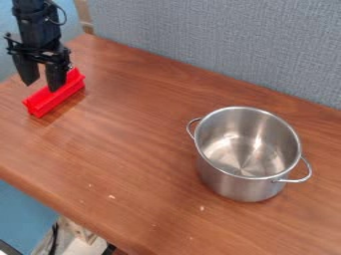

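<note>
My black gripper is at the upper left, its fingers down just over a long red block that lies near the table's left edge. Whether the fingers are shut on the block or stand open around it I cannot tell. A steel pot with two side handles stands on the right half of the table, empty.
The wooden table is clear between block and pot. A grey textured wall runs along the back. The table's edge drops away at the left and lower left, where cables show below.
</note>
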